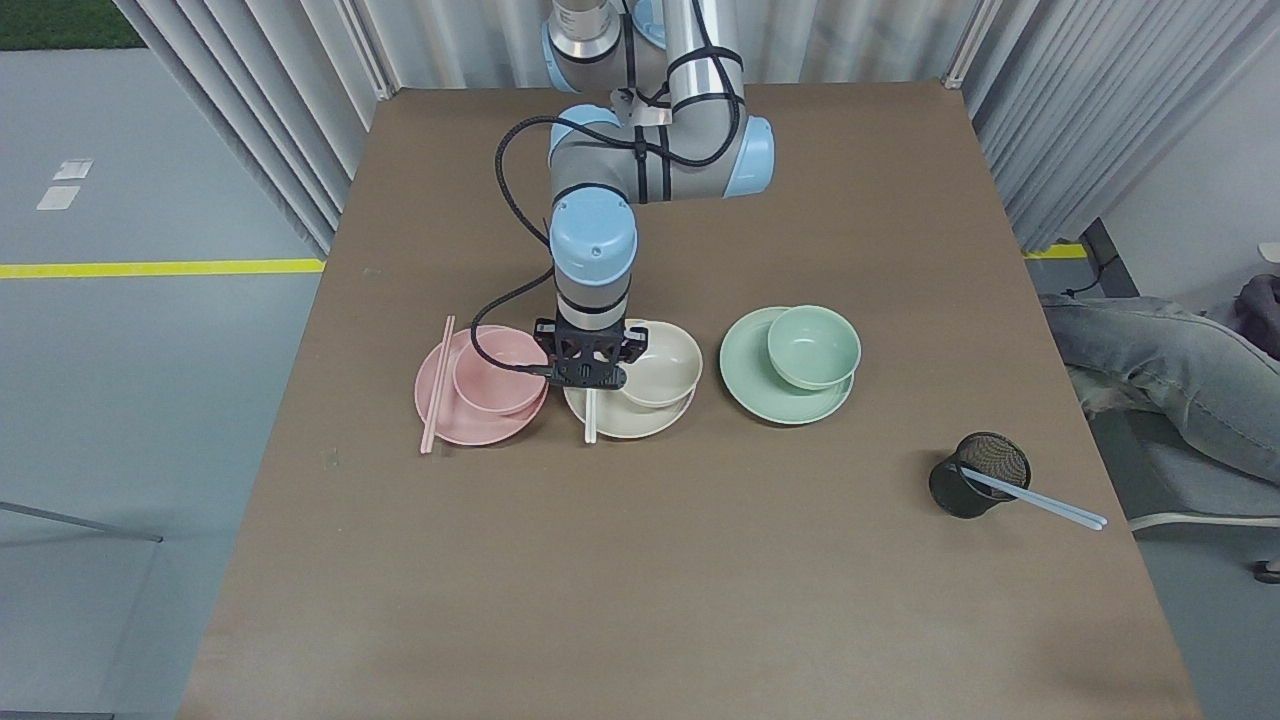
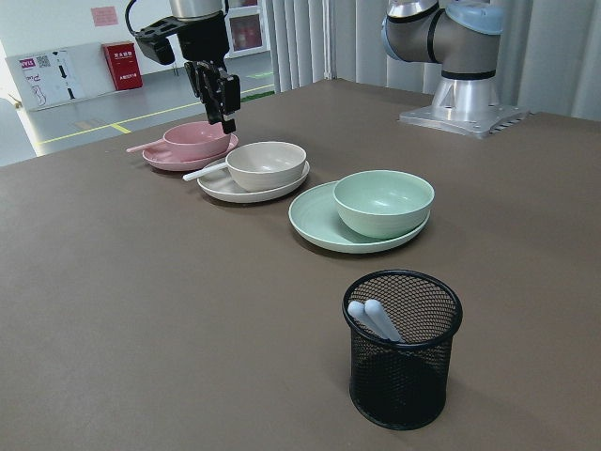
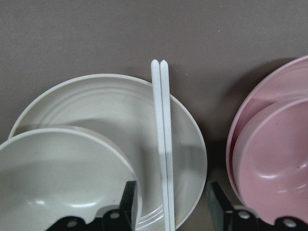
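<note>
My gripper hangs open above the middle setting, its black fingers apart with white chopsticks (image 3: pixel 163 120) lying below between them, on the cream plate (image 3: pixel 86 91) beside the cream bowl (image 3: pixel 57 173). To the left in the front view sit a pink plate (image 1: pixel 438 410) and pink bowl (image 1: pixel 504 378), with pink chopsticks (image 1: pixel 429 427) on the plate. On the right, a green bowl (image 1: pixel 816 342) stands on a green plate (image 1: pixel 750 366).
A black mesh cup (image 2: pixel 399 376) stands at the front right, holding light blue chopsticks (image 1: pixel 1044 502) that lean out. The near half of the brown table (image 1: pixel 648 600) is clear. A person's leg shows beside the table's right edge.
</note>
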